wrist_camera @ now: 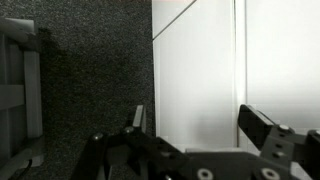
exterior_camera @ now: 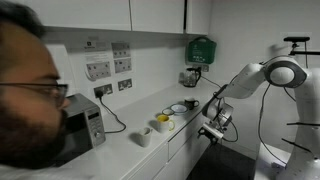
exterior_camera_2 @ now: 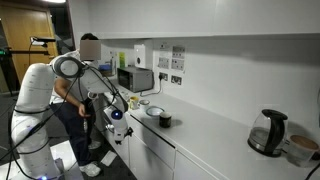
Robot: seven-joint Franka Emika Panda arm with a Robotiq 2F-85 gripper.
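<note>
My gripper is open in the wrist view, its two fingers far apart with nothing held between them. Behind the gap is a white cabinet front (wrist_camera: 195, 70), with dark floor (wrist_camera: 95, 70) to the left. Exterior view 1 has the gripper (exterior_camera: 212, 133) low beside the cabinets, below the counter top; its fingers are too small there to make out. In exterior view 2 the arm (exterior_camera_2: 38, 105) bends down in front of the same cabinets.
A person (exterior_camera: 35, 90) with glasses fills the near left of exterior view 1. On the counter (exterior_camera_2: 215, 140) stand a microwave (exterior_camera_2: 135, 82), a dark pot (exterior_camera_2: 165, 119) and a kettle (exterior_camera_2: 267, 132). Yellow and white mugs (exterior_camera: 165, 123) sit near the counter's edge. Its middle stretch is clear.
</note>
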